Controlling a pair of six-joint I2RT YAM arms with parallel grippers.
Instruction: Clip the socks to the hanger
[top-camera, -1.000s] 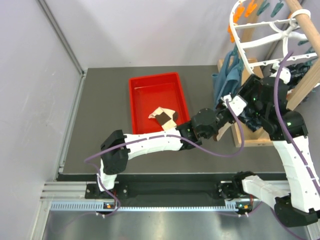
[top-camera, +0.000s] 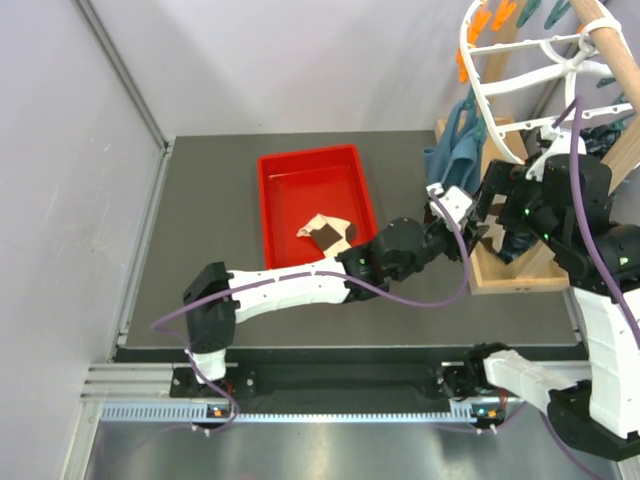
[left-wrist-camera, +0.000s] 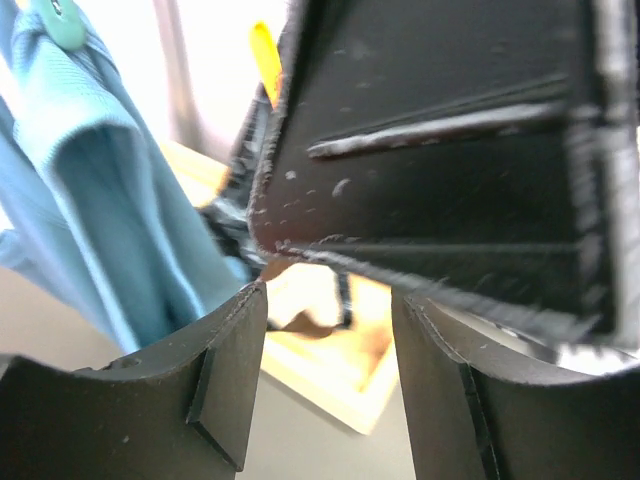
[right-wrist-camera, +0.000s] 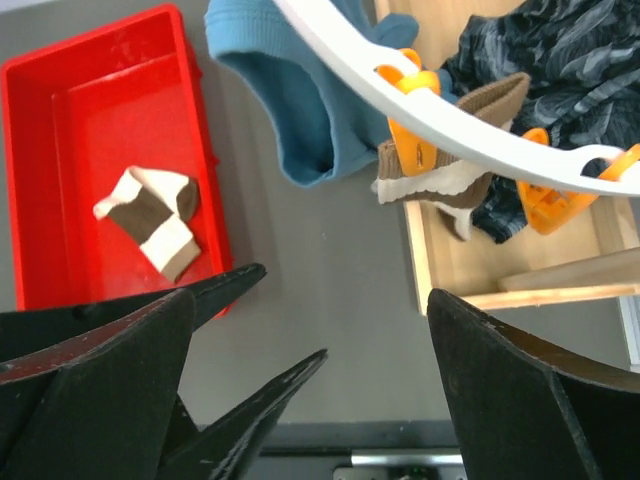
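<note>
A white hanger (top-camera: 555, 70) with orange and teal clips carries hanging blue socks (top-camera: 455, 145). In the right wrist view a brown-and-cream sock (right-wrist-camera: 440, 180) hangs by an orange clip (right-wrist-camera: 412, 140). Another brown-and-cream sock (right-wrist-camera: 150, 215) lies in the red bin (right-wrist-camera: 90, 120). My left gripper is part open beside the blue socks, nothing visible held between its fingers; the right gripper's black body fills much of the left wrist view above it. My right gripper stands open below the hanger's rim, with the left gripper's dark fingers reaching in beneath it.
A wooden stand (right-wrist-camera: 425, 260) holds the hanger, with dark patterned fabric (right-wrist-camera: 530, 70) inside. The two arms crowd together at the right. The grey table (top-camera: 210, 200) is clear left of the bin.
The left arm has drawn back slightly toward the lower left. The right arm has shifted a little right. The light cloth seen below the grippers earlier is now largely out of sight in the top view.
</note>
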